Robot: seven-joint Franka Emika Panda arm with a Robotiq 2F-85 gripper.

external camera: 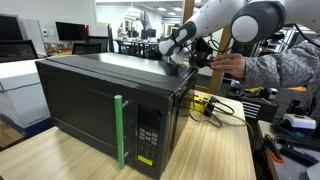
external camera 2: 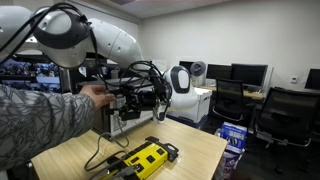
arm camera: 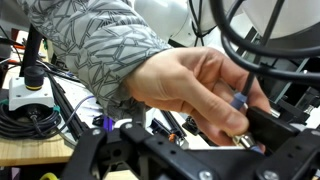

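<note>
My gripper [external camera: 181,61] is above the table behind the far right corner of a black microwave [external camera: 105,108], which partly hides it. The fingers stand open, and I see nothing held, though the fingertips do not show clearly. Close to the wrist camera, a person's hand [arm camera: 195,88] in a grey patterned sleeve [arm camera: 95,40] grasps a cable at my wrist. Dark gripper parts fill the bottom of the wrist view. From the other side, the white arm [external camera 2: 110,40] reaches over the table with loops of black cable hanging around its wrist.
A yellow and black device [external camera 2: 145,158] with a cable lies on the wooden table [external camera 2: 195,150]. The microwave's front has a green vertical handle [external camera: 119,130]. Office chairs [external camera 2: 285,115] and a blue-and-white package [external camera 2: 232,138] stand beyond. Bare tabletop lies right of the device.
</note>
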